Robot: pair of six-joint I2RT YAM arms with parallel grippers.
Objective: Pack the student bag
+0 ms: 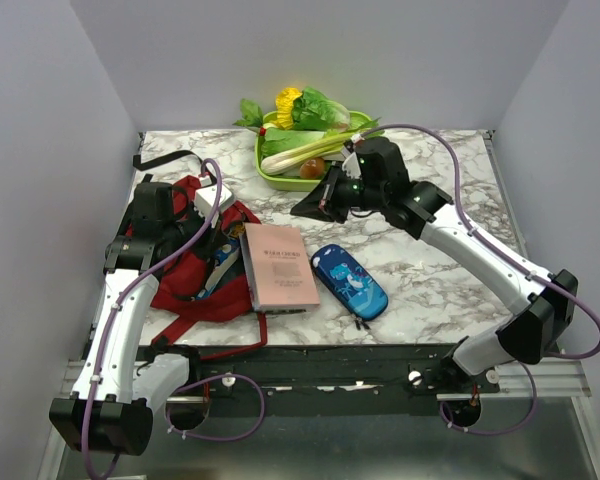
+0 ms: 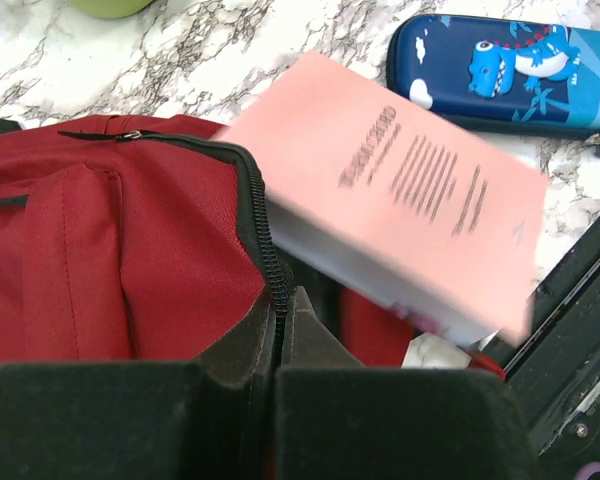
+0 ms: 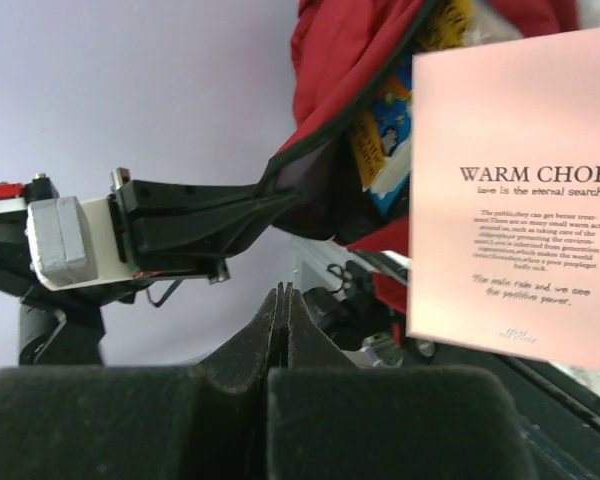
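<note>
The red bag (image 1: 214, 300) lies open on the left with items inside. My left gripper is shut at the bag's black zippered edge, which runs into its fingertips. A pink book (image 1: 278, 262) lies tilted at the bag's right side, partly over its opening, blurred in the left wrist view. My right gripper (image 1: 322, 203) is above and right of the book, shut, with nothing between its fingertips. The blue dinosaur pencil case (image 1: 352, 284) lies on the marble surface right of the book.
A green basket (image 1: 275, 180) of vegetables stands at the back middle. Bare marble (image 1: 440, 290) lies to the right. A dark rail (image 1: 310, 365) runs along the front edge, with walls at back and sides.
</note>
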